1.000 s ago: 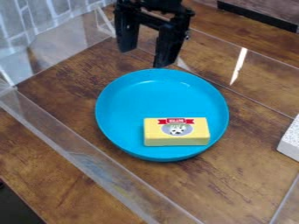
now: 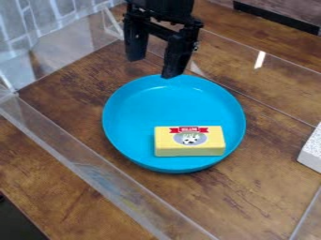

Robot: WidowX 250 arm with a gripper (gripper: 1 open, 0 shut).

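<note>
A black gripper [image 2: 156, 54] hangs at the top centre of the camera view, open, with nothing between its fingers, above the back edge of a round blue plate [image 2: 135, 117]. A yellow butter box [image 2: 190, 141] with a red banner and a cow picture lies on the front part of the plate.
A white object [image 2: 310, 150] is cut off at the right edge. The wooden table [image 2: 75, 84] has clear strips of plastic along the left and right sides, and bare wood shows around the plate.
The gripper has shifted slightly, its right finger reaching a little lower toward the plate. The plate and box have not moved.
</note>
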